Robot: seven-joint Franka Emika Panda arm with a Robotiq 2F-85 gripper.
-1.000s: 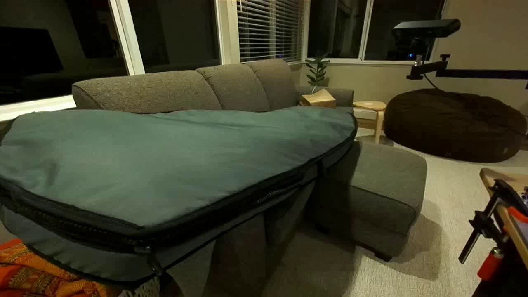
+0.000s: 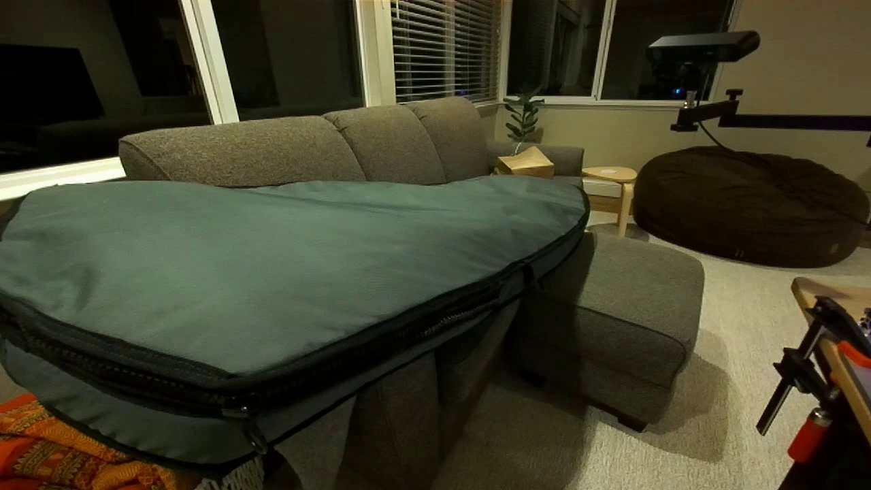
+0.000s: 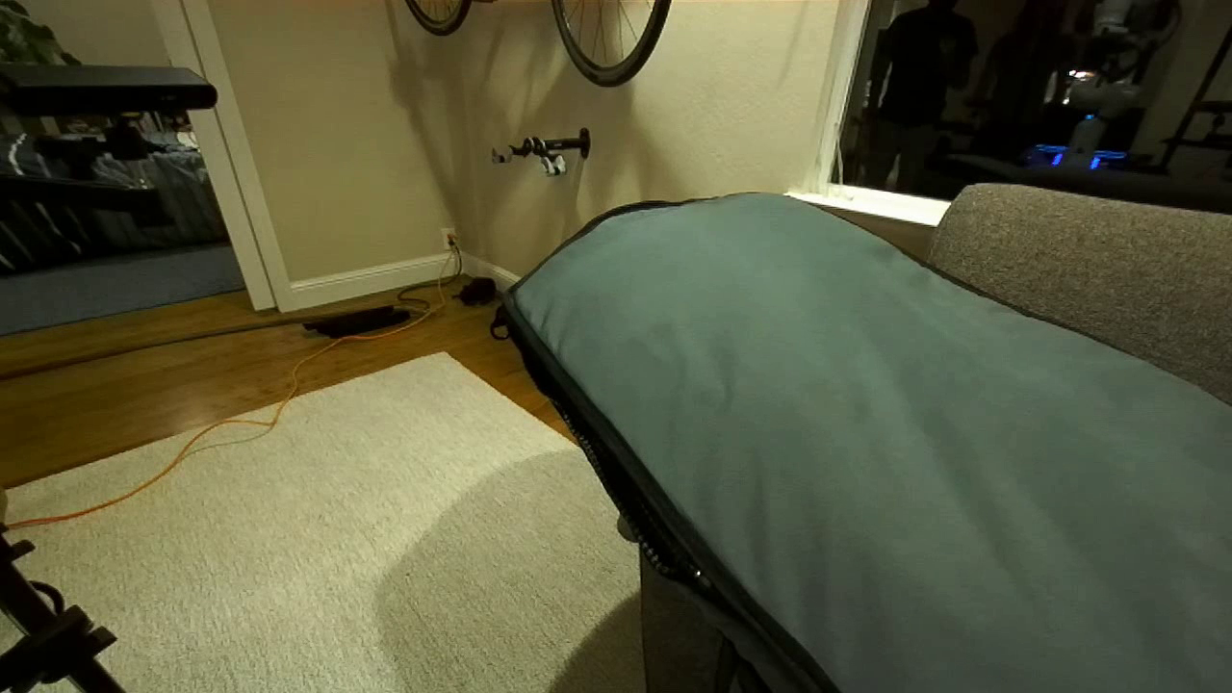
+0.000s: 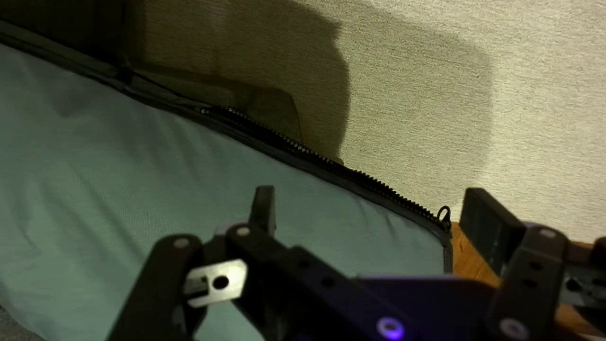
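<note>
A large grey-green padded bag [image 2: 310,261] with a black zipper [image 2: 457,314] along its edge lies over the sofa. Exterior view 2 shows one end of the bag [image 3: 832,346] reaching out above the rug. My gripper is open over the bag in the wrist view, its two fingers wide apart and nothing between them. Near the right fingertip, at the bag's corner, is a small dark zipper pull [image 4: 444,216]. The zipper's teeth [image 4: 295,148] show along the edge. Neither exterior view shows the gripper.
The grey sofa [image 2: 245,151] stands behind the bag, with its chaise [image 2: 637,286] to the right. Pale rug [image 3: 289,543] lies free beside it, crossed at one side by an orange cable [image 3: 208,433]. A table edge with a clamp [image 2: 804,367] stands at far right.
</note>
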